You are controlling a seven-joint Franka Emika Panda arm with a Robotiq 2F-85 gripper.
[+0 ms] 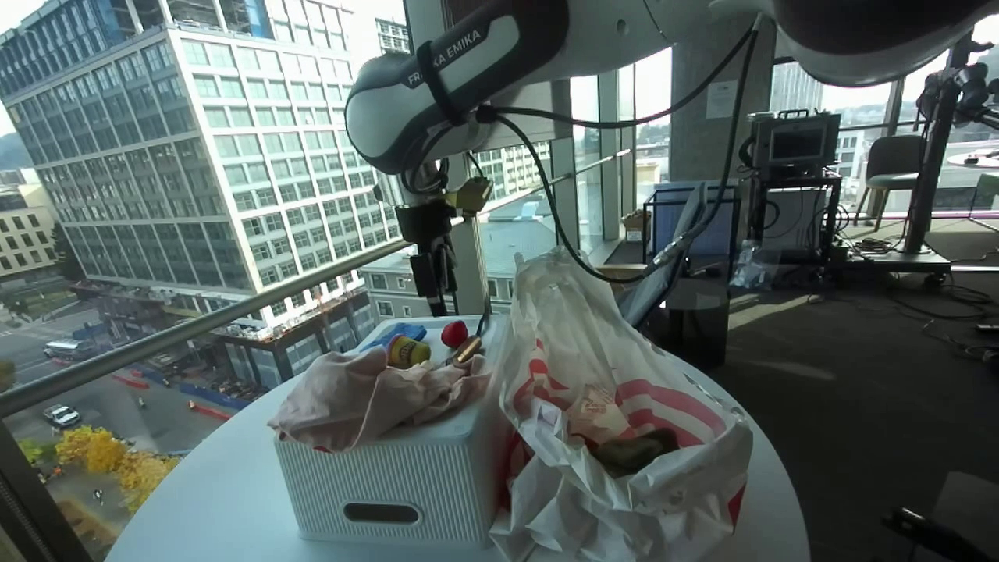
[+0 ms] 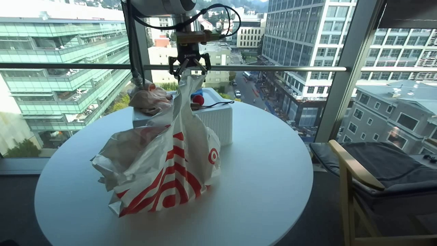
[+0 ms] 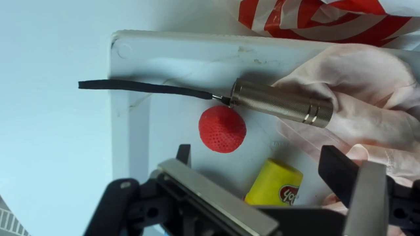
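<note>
My gripper stands open, its fingers wide apart with nothing between them. It hangs above the white ribbed box (image 1: 393,487). On the box top, in the wrist view, lie a red textured ball-like object (image 3: 222,129), a small yellow tub (image 3: 274,184) on its side, and a bronze knurled handle (image 3: 281,101) with a black strap (image 3: 145,86) reaching past the box edge. A pale pink cloth (image 1: 346,398) is bunched over the near part of the box in exterior view 1. Something blue (image 1: 398,334) sits behind the tub.
A white plastic bag with red stripes (image 2: 176,172) stands beside the box, its tall peak close to the gripper's height. A dark item (image 1: 637,451) shows in its mouth. The round white table (image 2: 262,180) has free room on one side. Windows with a rail stand behind.
</note>
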